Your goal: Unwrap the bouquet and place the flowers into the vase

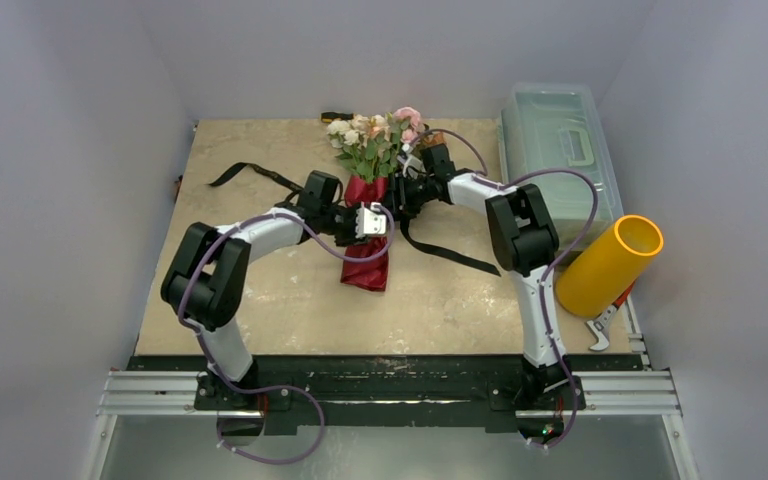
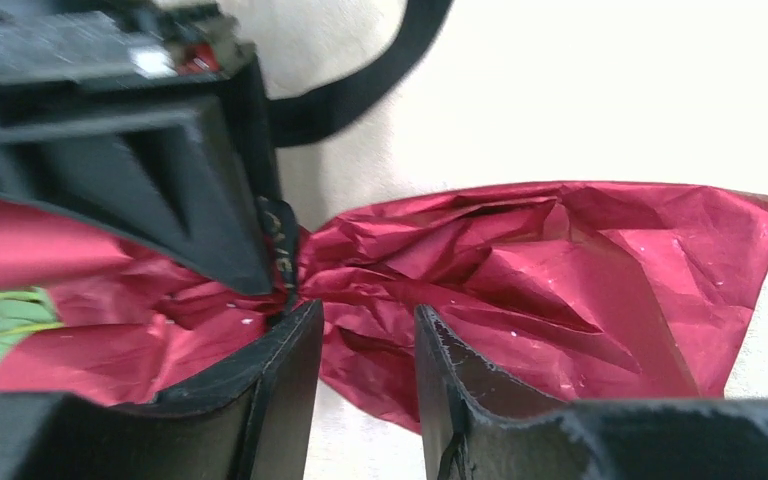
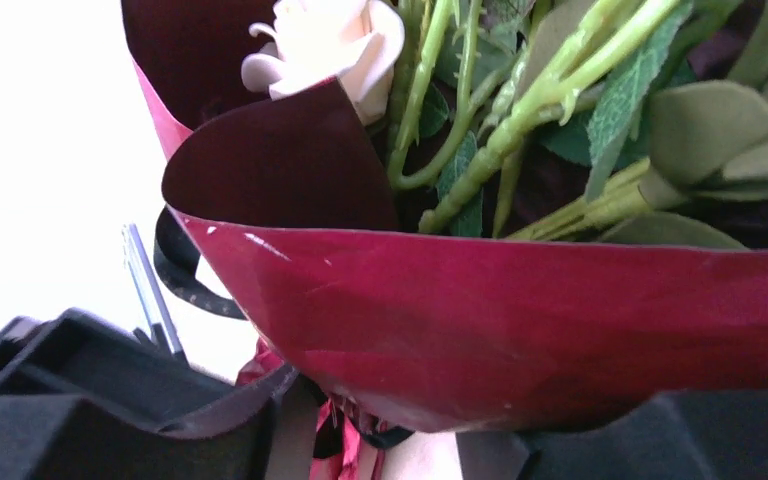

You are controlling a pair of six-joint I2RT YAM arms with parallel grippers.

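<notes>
A bouquet of white, peach and pink flowers (image 1: 375, 140) lies near the back of the table, its red wrap (image 1: 364, 275) trailing toward the front. Over the lower wrap is my left gripper, its fingers apart with red wrap visible beyond the gap. My right gripper is at the narrowed, tied part of the bouquet, fingers part open; whether the wrap lies between its fingers is unclear. In the right wrist view the wrap (image 3: 500, 330) covers much of the scene above the fingers. The yellow vase (image 1: 595, 280) leans at the front right.
A lidded clear bin (image 1: 560, 150) stands at the back right. Beside the vase lies a red-handled wrench (image 1: 603, 325). Black straps (image 1: 450, 254) extend to both sides of the bouquet. The front middle of the table is clear.
</notes>
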